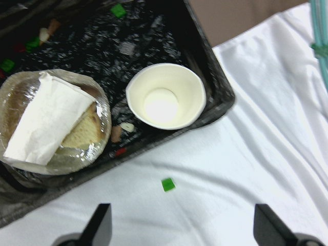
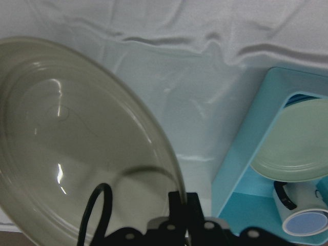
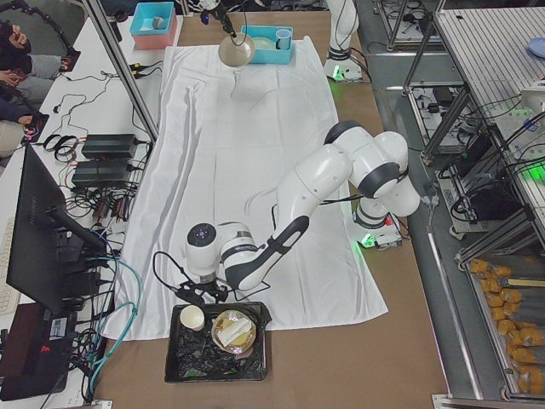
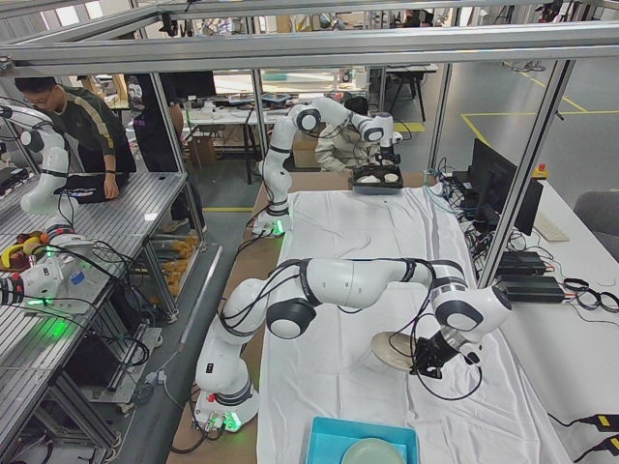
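Note:
My left gripper stands open and empty above the near edge of a black tray (image 3: pixel 183 362). In the tray are a white cup (image 1: pixel 164 97) and a shiny bowl (image 3: pixel 234 344) holding yellowish food with a folded white napkin (image 1: pixel 48 115) on top. My right gripper is shut on the rim of a beige plate (image 2: pixel 77 133), raised beside a blue bin (image 2: pixel 241 159) that holds a pale green plate (image 2: pixel 294 143) and a mug (image 2: pixel 302 210).
White cloth (image 3: pixel 213 145) covers the middle of the table, mostly clear. Cables and a monitor (image 3: pixel 38 239) are along the left side. Scraps lie in the tray.

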